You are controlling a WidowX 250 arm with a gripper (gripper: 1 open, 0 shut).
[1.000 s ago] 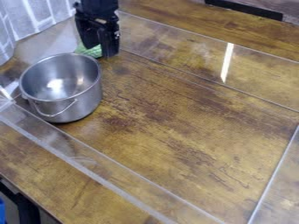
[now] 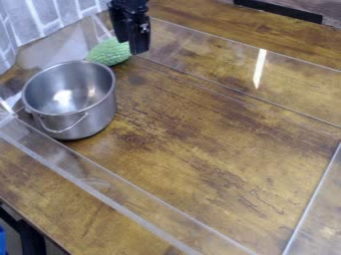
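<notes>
The black gripper (image 2: 132,38) hangs at the top, left of centre, above and beside a green textured object (image 2: 107,54), which looks like a cloth or sponge. I cannot tell whether its fingers are open or shut, or whether they touch the green object. A steel pot (image 2: 70,100) with a handle stands at the left, in front of the green object, and looks empty.
The wooden table (image 2: 213,149) is clear across the middle and right. Transparent panels or strips run along its left, back and right sides. A pale patterned fabric (image 2: 27,25) is at the back left, and a dark edge at the top right.
The gripper has risen and shifted slightly over the last second, showing more of the green object beneath it. The pot has not moved.
</notes>
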